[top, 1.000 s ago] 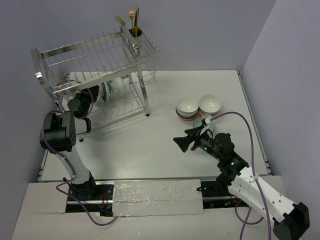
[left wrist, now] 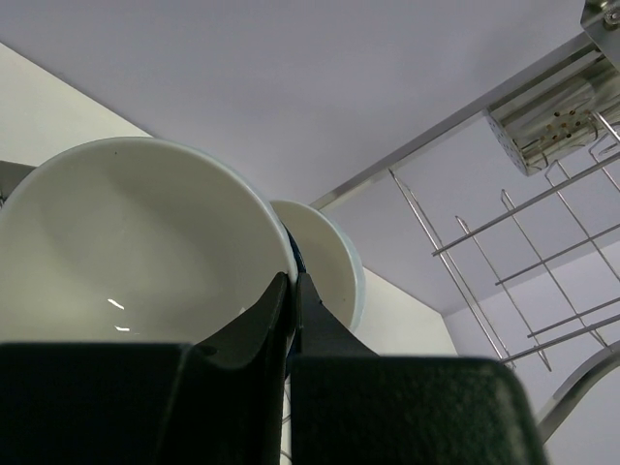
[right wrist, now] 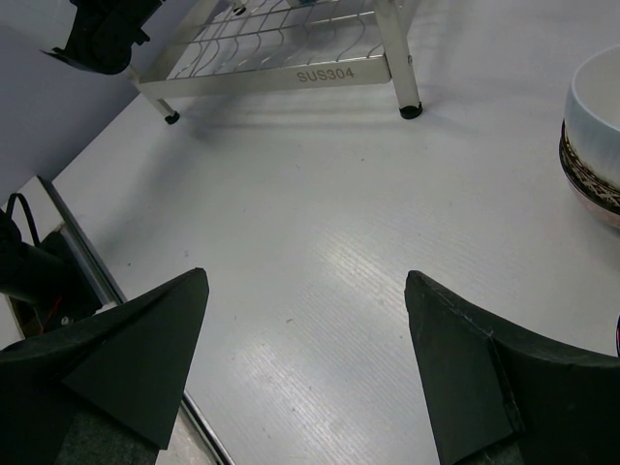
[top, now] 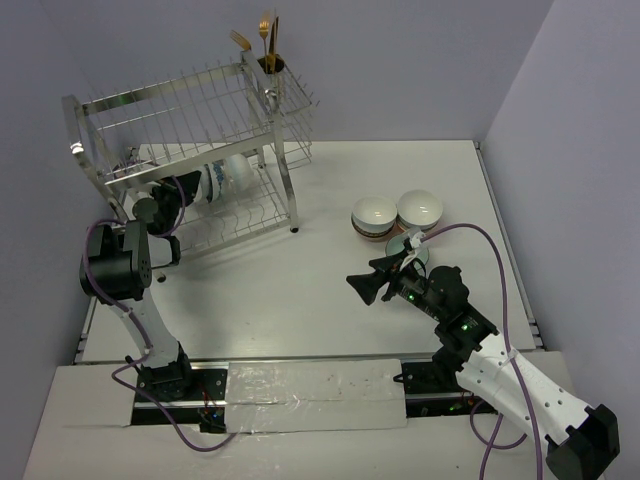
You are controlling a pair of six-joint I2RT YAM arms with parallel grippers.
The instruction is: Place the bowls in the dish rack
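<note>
In the left wrist view, a white bowl [left wrist: 145,237] fills the left side, its rim pinched where my left gripper is shut. A second white bowl [left wrist: 325,257] stands on edge just behind it. From above, my left gripper [top: 180,190] reaches under the upper shelf of the metal dish rack [top: 185,165], and its tips are partly hidden there. Bowls stand tilted in the lower tier, among them a white bowl [top: 238,172]. My right gripper [top: 375,282] is open over bare table, holding nothing; its finger [right wrist: 465,378] shows in the right wrist view.
Stacked white bowls [top: 374,215] and another white bowl [top: 419,209] sit right of the rack, beside a greenish bowl [top: 408,247] partly behind the right arm. A cutlery holder [top: 270,64] hangs at the rack's top. The table's centre [top: 270,290] is clear.
The left gripper has shifted very slightly to the left inside the rack. The right arm and the bowls on the table have stayed put.
</note>
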